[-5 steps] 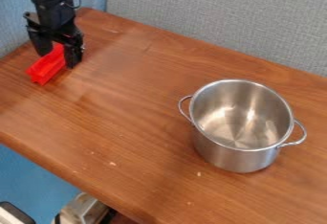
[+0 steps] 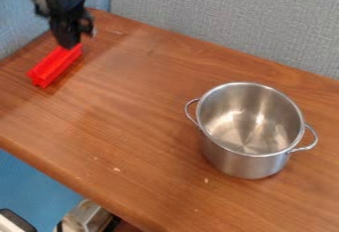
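Observation:
A long red block (image 2: 54, 67) lies on the wooden table at the far left. The black gripper (image 2: 69, 30) hangs blurred just above its back end, lifted clear of most of it; nothing shows held, and its fingers look shut. A steel pot (image 2: 251, 127) with two wire handles stands upright on the right side of the table.
Grey padded walls (image 2: 225, 18) bound the table at the back and left. The wooden surface (image 2: 133, 117) between block and pot is clear. A metal fixture (image 2: 82, 218) sits below the table's front left edge.
The gripper has risen from over the red block, uncovering more of it. The block and pot look unmoved.

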